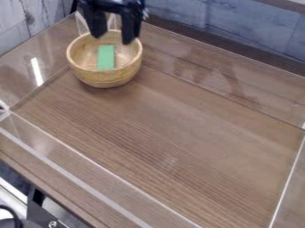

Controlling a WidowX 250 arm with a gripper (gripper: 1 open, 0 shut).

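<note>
My dark gripper (pixel 112 27) is at the top left of the camera view, over the back of a round wooden bowl (pixel 117 77), its fingers apart and blurred. A small green block (pixel 105 59) sits inside the bowl, below the fingers.
The wooden table (pixel 179 142) is bare across the middle, right and front. The bowl is near the table's left side, with pale wall or panels along the back.
</note>
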